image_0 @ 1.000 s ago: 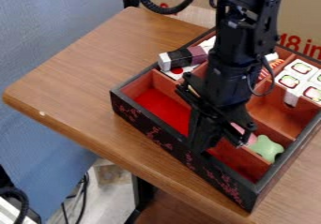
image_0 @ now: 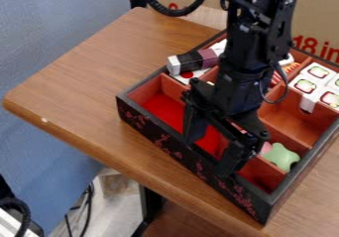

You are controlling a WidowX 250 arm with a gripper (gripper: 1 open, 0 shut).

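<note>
The black gripper [image_0: 219, 127] points down into a dark floral box [image_0: 167, 145] with red compartments, over its front left part. Its fingers are dark against the box interior, so whether it holds anything or stands open is unclear. A pale green and pink item [image_0: 281, 155] lies in the right front compartment. A dark-and-white eraser-like block [image_0: 193, 60] rests at the back left, and white packages with red print [image_0: 314, 86] fill the back right.
The wooden table [image_0: 93, 62] is bare left of the box. A cardboard box with red lettering stands behind. Cables and clutter lie off the table's lower left edge.
The gripper has shifted slightly left within the front of the box, and its fingers appear at a different angle. The box and its contents look unchanged.
</note>
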